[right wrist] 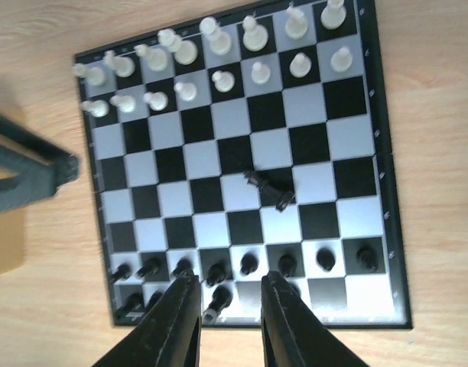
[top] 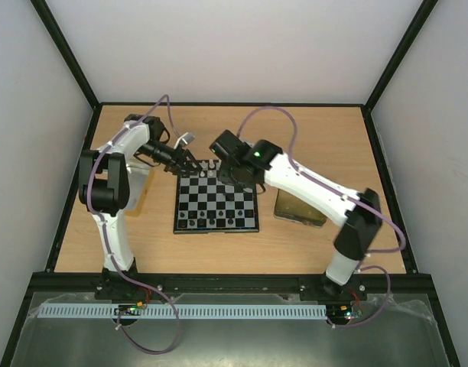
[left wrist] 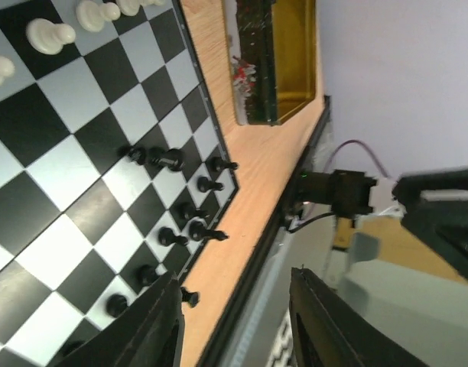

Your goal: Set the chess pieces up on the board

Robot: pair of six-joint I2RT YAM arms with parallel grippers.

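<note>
The chessboard (top: 216, 210) carries white pieces (right wrist: 255, 38) along the far side and black pieces (right wrist: 287, 264) along the near side. A black piece (right wrist: 272, 187) lies on its side in the middle, right of centre. My left gripper (top: 192, 164) is over the board's far left corner, fingers (left wrist: 165, 321) apart with nothing visible between them. My right gripper hangs high above the board, fingers apart, no piece seen between them.
A gold-lined box (top: 299, 210) sits right of the board. A pale wooden tray (top: 142, 191) is left, partly under the left arm. The table's back is clear.
</note>
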